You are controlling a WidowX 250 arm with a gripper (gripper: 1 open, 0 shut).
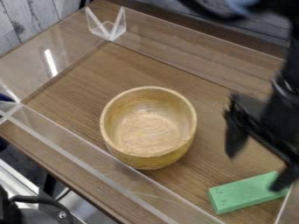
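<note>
My gripper [257,149] is a dark, motion-blurred shape on the right side of the view, open, hanging low above the table near a green block [243,194] at the lower right, whose right part it partly covers. A round light wooden bowl [147,131] stands in the middle, to the left of my gripper. Whether the fingers touch the block cannot be told.
The wooden table [87,74] is bordered by clear plastic walls along the left and near edges. A small clear angular piece [107,28] is at the back left. The back and left of the table are otherwise free.
</note>
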